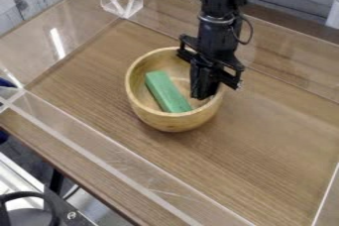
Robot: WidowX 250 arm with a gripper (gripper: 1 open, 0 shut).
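Observation:
A wooden bowl (142, 109) sits mid-table with a green rectangular block (169, 96) lying inside it, toward its left. My black gripper (213, 79) is low at the bowl's right rear rim, its lower part over the inside of the bowl. It looks shut, with nothing visible between its fingers; its tips are small and dark against the bowl.
A small white object (119, 0) stands at the back left. Black cables or parts (27, 210) lie at the lower left corner. The wooden table is clear to the right and in front of the bowl.

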